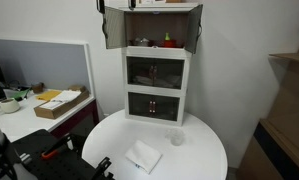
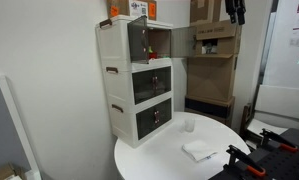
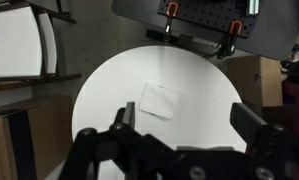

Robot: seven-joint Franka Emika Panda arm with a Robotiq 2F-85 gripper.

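Observation:
A folded white cloth or paper (image 1: 144, 155) lies flat near the front of the round white table (image 1: 204, 162); the wrist view shows the same white square (image 3: 159, 101) from above. To its right and farther back stands a pale cup (image 1: 177, 140), also visible as a small white cup (image 2: 189, 125) in exterior view 2. High over the table, at the top edge of exterior view 1, hangs my gripper (image 1: 117, 5). Its fingers are spread wide, with nothing between them. From the wrist, the gripper looks down on the table, and its dark body covers the lower part.
Behind the table rises a white cabinet (image 2: 117, 85). Its top doors stand open, showing a red item (image 1: 169, 42) and other small things; the two lower glass-fronted sections are shut. Cardboard boxes (image 2: 211, 75) are stacked beside it. Much of the tabletop is clear.

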